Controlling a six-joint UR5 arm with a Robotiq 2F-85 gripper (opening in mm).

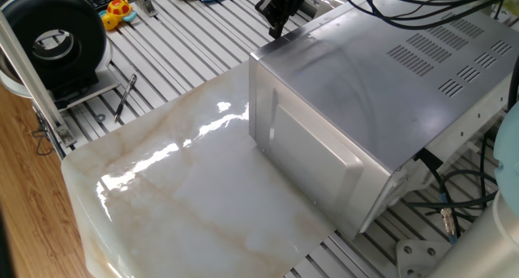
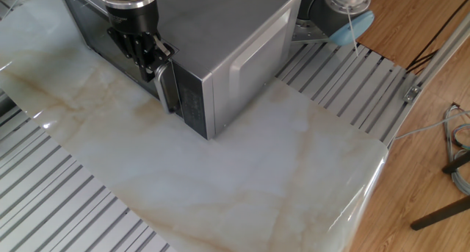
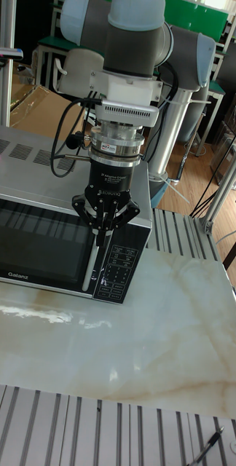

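Note:
A silver microwave [image 1: 349, 83] stands on a marbled sheet. In the third exterior view its dark front faces the camera, with the door [image 3: 33, 245] closed flat against the body and a keypad [image 3: 120, 268] at its right. Upright along the door's edge runs a pale handle [image 3: 89, 263], also visible as a silver bar [image 2: 167, 89] in the second view. My black gripper [image 3: 101, 235] points down at the handle's upper end. Its fingertips look close together there; whether they grip the handle or only stand beside it cannot be made out. The first view shows only part of the gripper, behind the microwave's top edge.
The glossy marbled sheet [image 2: 242, 186] is bare in front of and beside the microwave. Black cables [image 1: 430, 19] cross above its top. A pen [image 1: 126, 97], a toy turtle [image 1: 118, 14] and a black ring-shaped device [image 1: 57, 43] lie on the slatted table.

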